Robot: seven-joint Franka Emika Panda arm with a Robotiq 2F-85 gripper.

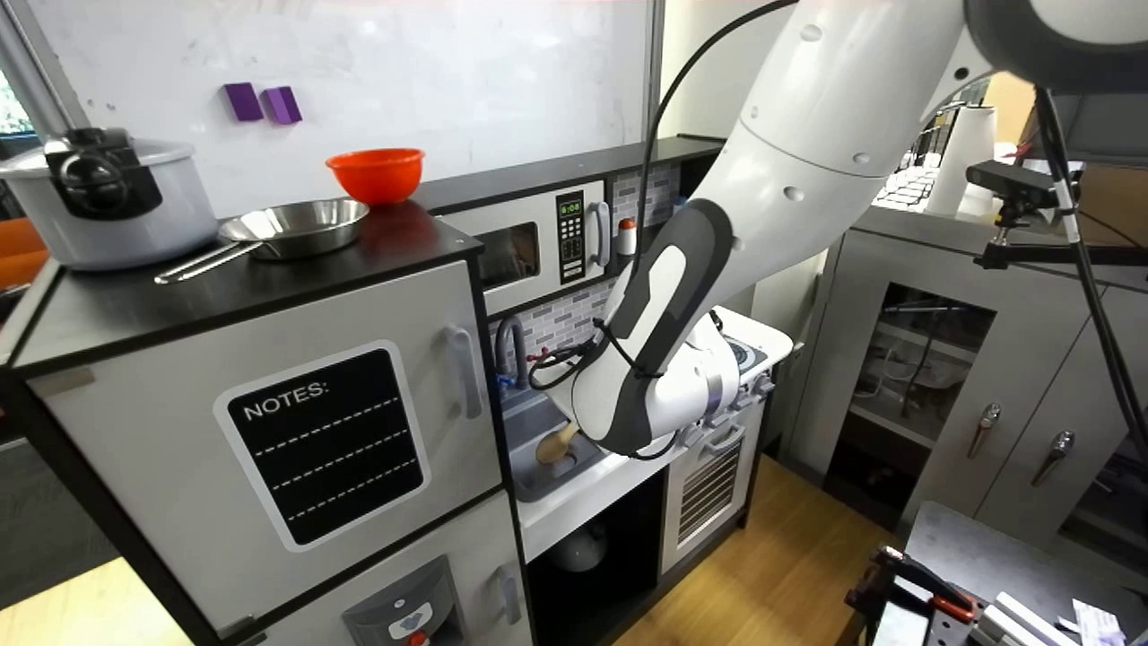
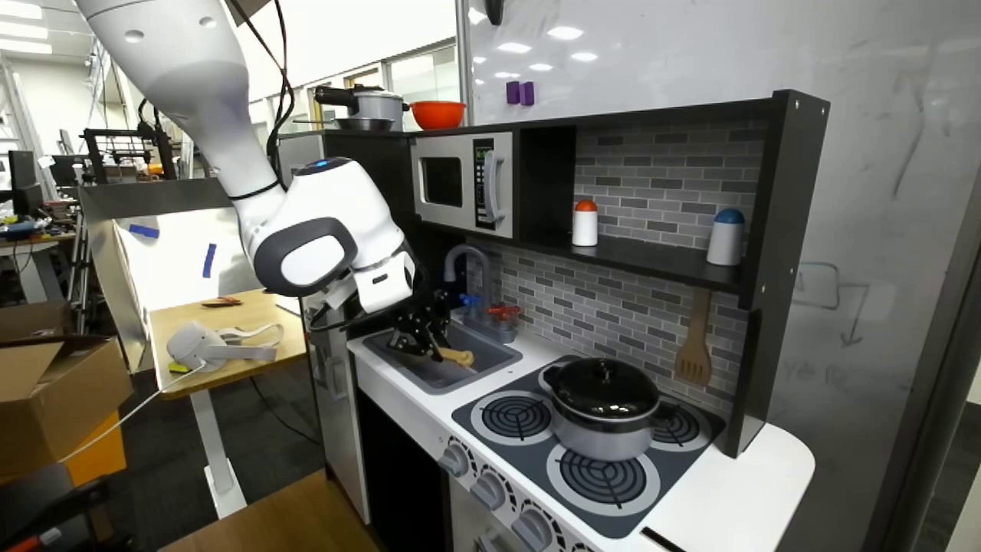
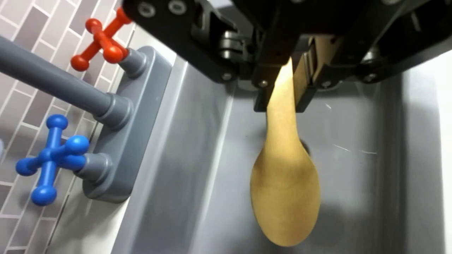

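Observation:
Low over the grey sink [image 2: 490, 360], my gripper is shut on a wooden spoon [image 3: 285, 190]. Its fingers clasp the spoon's handle, and the oval bowl points away from them over the sink's floor in the wrist view. The spoon's bowl [image 1: 557, 442] also shows beside my arm in exterior view 1. In exterior view 2 the gripper [image 2: 432, 348] is dark and partly hidden, with a piece of the spoon [image 2: 456, 356] sticking out to the right. Whether the spoon touches the sink cannot be told.
The grey faucet [image 3: 55, 76] with red [image 3: 101, 40] and blue [image 3: 51, 156] knobs stands behind the sink. A lidded pot [image 2: 602, 409] sits on the stove to the right. The shelf and microwave [image 2: 462, 181] overhang the back.

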